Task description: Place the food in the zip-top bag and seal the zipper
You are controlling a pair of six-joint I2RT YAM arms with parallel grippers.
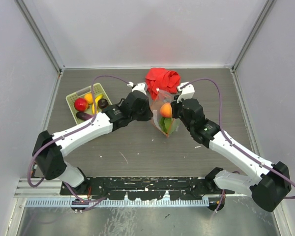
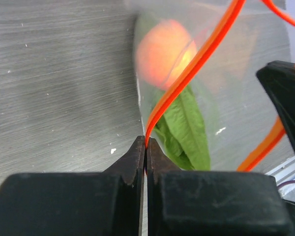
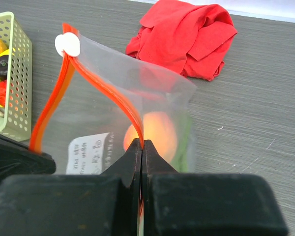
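The clear zip top bag [image 1: 160, 101] stands upright between my grippers, an orange [image 1: 165, 110] and green leafy food [image 1: 165, 125] inside. My left gripper is shut on the bag's orange zipper edge, and my right gripper is shut on the orange edge on its side. Between them the bag's top gapes somewhat, its orange strips curving apart, with a white slider [image 3: 67, 44] at one end in the right wrist view.
A green basket [image 1: 72, 102] with fruit and vegetables sits at the left. A crumpled red cloth [image 1: 162, 78] lies behind the bag. The table's front and right areas are clear.
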